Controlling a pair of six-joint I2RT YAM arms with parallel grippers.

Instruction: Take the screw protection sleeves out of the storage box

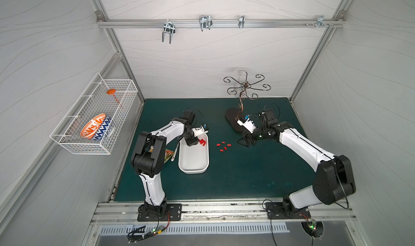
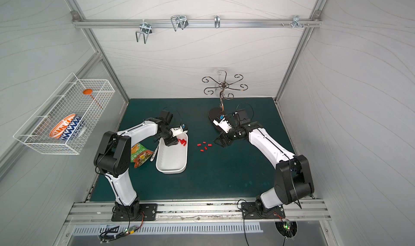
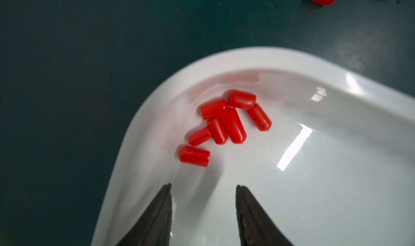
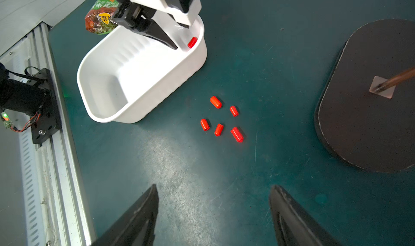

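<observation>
Several red sleeves (image 3: 233, 124) lie bunched in one corner of the white storage box (image 1: 193, 163), seen closely in the left wrist view. My left gripper hangs inside the box beside this cluster, its two black fingers apart and nothing between them. The closest sleeve (image 3: 194, 156) lies just ahead of the fingertips. On the green table, right of the box, several more red sleeves (image 4: 219, 129) are scattered singly. My right gripper stays over the table to the right of these, fingers wide apart with only bare tabletop between them.
A black base (image 4: 367, 98) with a curled metal stand (image 1: 245, 86) stands behind my right gripper. Left of the box lie a snack bag (image 2: 140, 154) and a white stick-like item (image 2: 154, 153). The front of the table is free on the right.
</observation>
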